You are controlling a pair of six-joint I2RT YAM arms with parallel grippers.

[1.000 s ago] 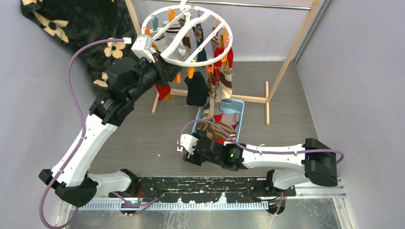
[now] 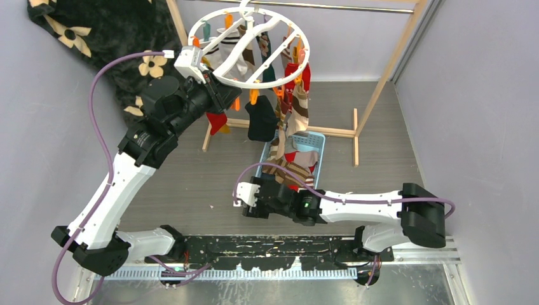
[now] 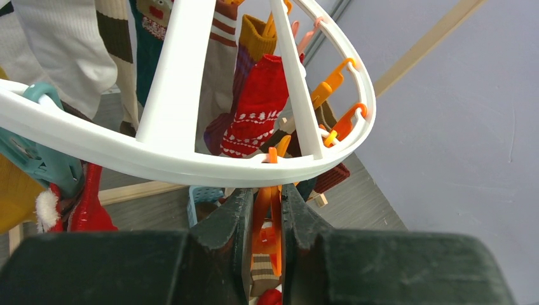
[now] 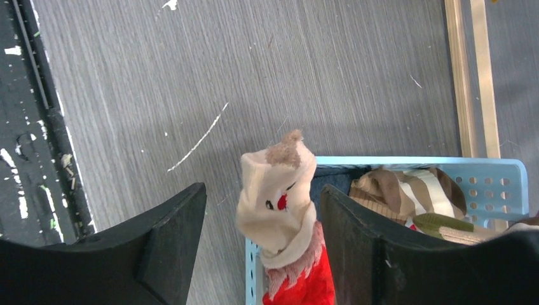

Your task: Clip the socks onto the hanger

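Note:
The round white hanger carries several clipped socks. In the left wrist view, my left gripper is shut on an orange clip that hangs from the hanger's near rim. No sock shows in that clip. My right gripper is open over the near end of the blue basket. Between its spread fingers, in the right wrist view, a cream sock with a face and a red lower part lies over the basket corner, not gripped.
More striped and brown socks lie in the basket. A wooden rack stands around the hanger, and a dark flowered cloth hangs at the back left. Bare floor lies left of the basket.
My right arm shifted a little left, still low near the basket. The left arm and hanger have not visibly moved.

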